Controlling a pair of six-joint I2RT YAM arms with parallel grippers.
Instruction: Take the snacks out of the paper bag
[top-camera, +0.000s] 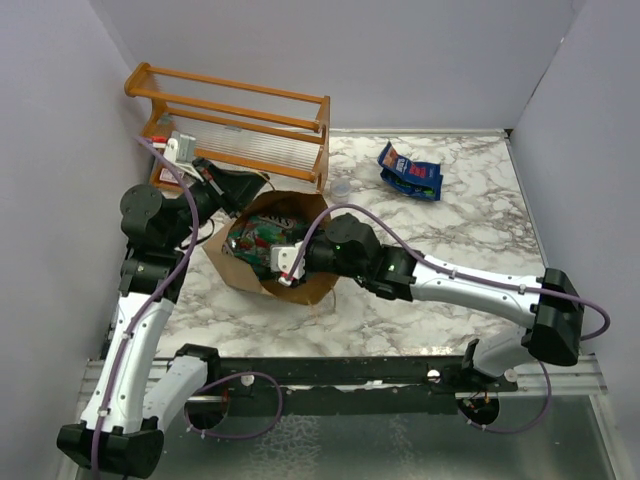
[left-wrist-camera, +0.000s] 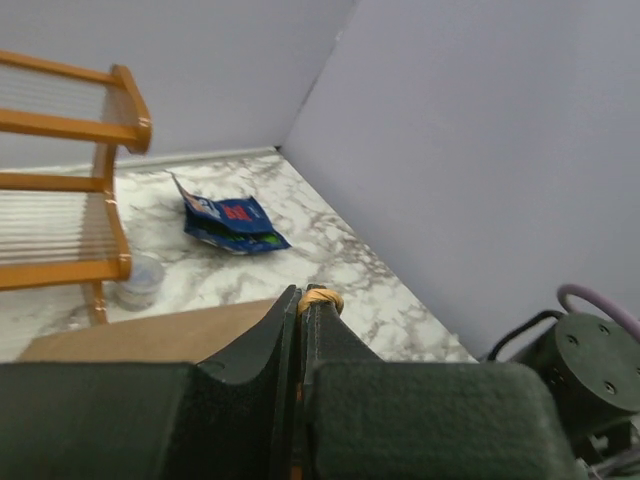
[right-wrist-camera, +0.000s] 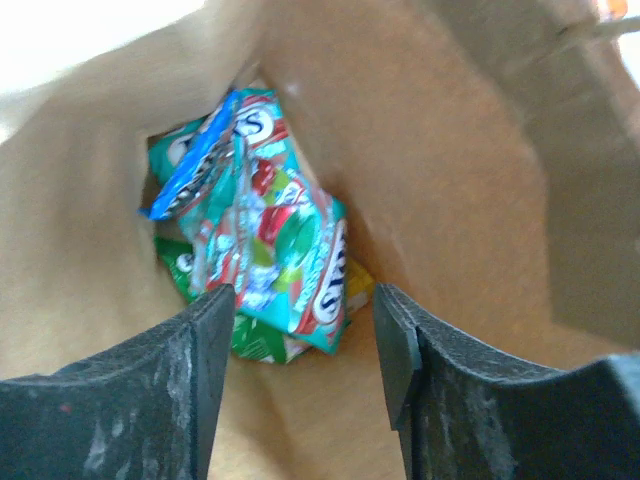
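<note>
The brown paper bag (top-camera: 230, 265) stands open at the front middle, teal and green snack packets (right-wrist-camera: 270, 240) lying inside. My left gripper is shut at the bag's upper rim, the twisted handle (left-wrist-camera: 325, 297) between its fingertips. My right gripper is inside the bag opening, fingers apart over the packets, nothing between them; a blue strip (right-wrist-camera: 185, 170) shows on the upper packet.
A wooden rack (top-camera: 225, 110) stands at the back left. A blue snack packet (top-camera: 410, 175) and a clear cup (top-camera: 340, 188) lie on the marble top (top-camera: 455, 240), whose right part is otherwise clear.
</note>
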